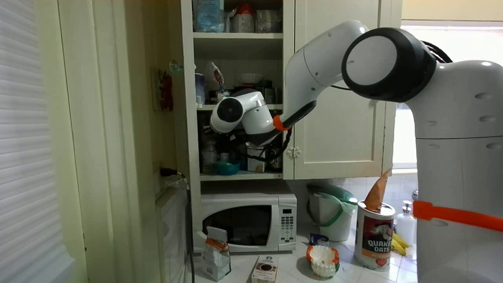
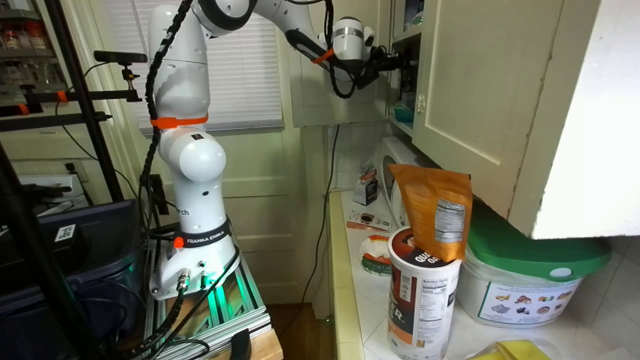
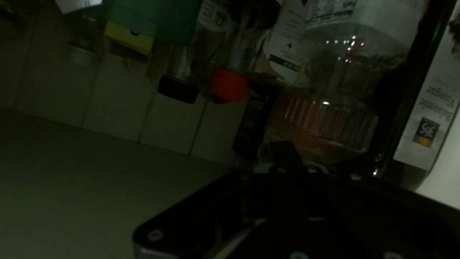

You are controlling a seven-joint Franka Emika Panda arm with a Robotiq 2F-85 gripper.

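My gripper is shut, and no object shows between its dark fingers in the wrist view. It points into the open cabinet's lower shelf [image 1: 243,176]. In exterior view 2 the gripper [image 2: 397,62] is at the cabinet opening; in exterior view 1 the arm's white wrist mostly hides it. The wrist view is dark and upside down. It shows a clear ribbed bottle [image 3: 327,116] beyond the fingers, a Balsamic Vinegar bottle [image 3: 424,125] at the right and a red-capped bottle [image 3: 228,84]. I cannot tell whether the fingers touch anything.
A teal bowl [image 1: 227,168] and a white box [image 1: 256,160] sit on the lower shelf. The closed cabinet door [image 1: 337,103] borders the opening. Below are a microwave [image 1: 245,221], a coffee bag [image 1: 216,257] and an oats canister [image 1: 375,236].
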